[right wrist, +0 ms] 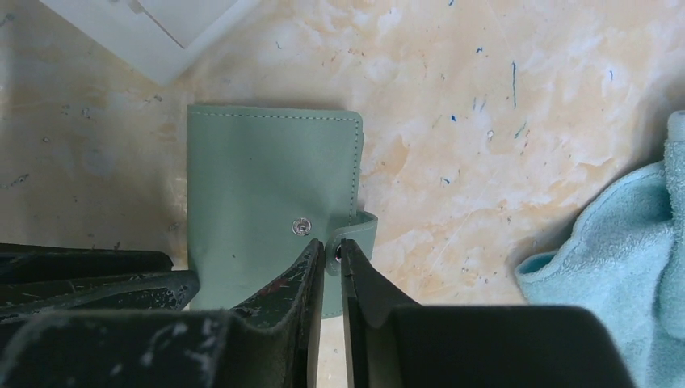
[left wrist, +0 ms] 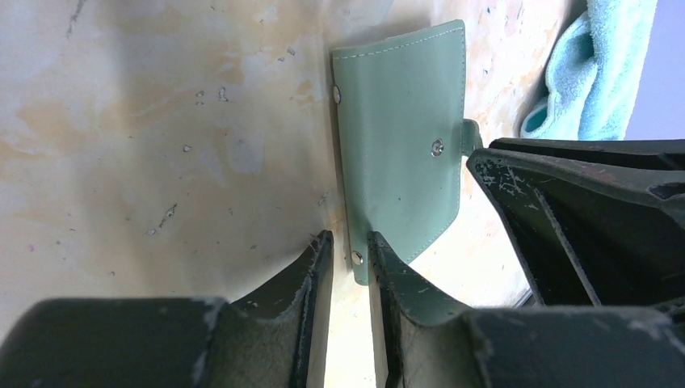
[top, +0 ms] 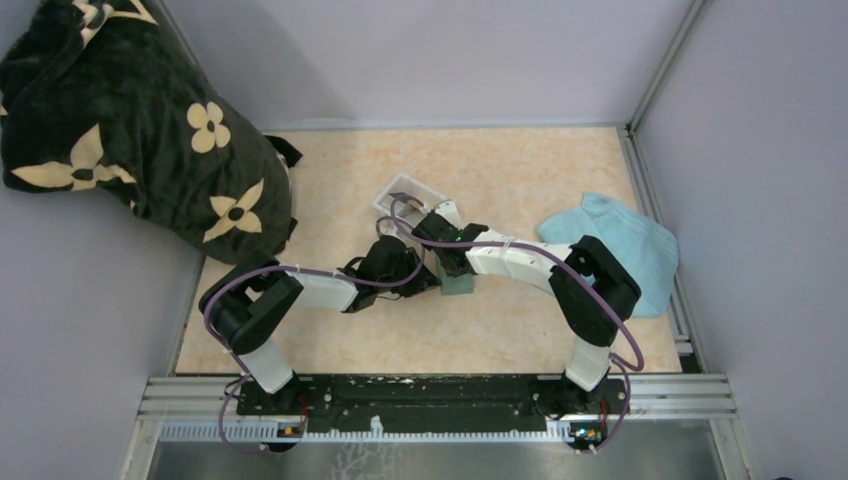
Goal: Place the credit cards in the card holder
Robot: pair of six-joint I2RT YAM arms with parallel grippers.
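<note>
The green card holder [left wrist: 396, 97] lies flat on the table with a snap tab at its right side [right wrist: 275, 178]. My right gripper is at that tab, its fingers close together around the small flap; whether it grips it is unclear. My left gripper is low at the holder's near edge, its fingertips a short gap apart with nothing seen held between them. A white tray [top: 384, 205] behind the grippers holds dark card-like items, partly hidden by the arms and cables.
A blue towel [top: 620, 250] lies at the right. A large dark floral cushion [top: 150, 120] fills the back left. Bare table [top: 510, 170] shows at the back and along the front.
</note>
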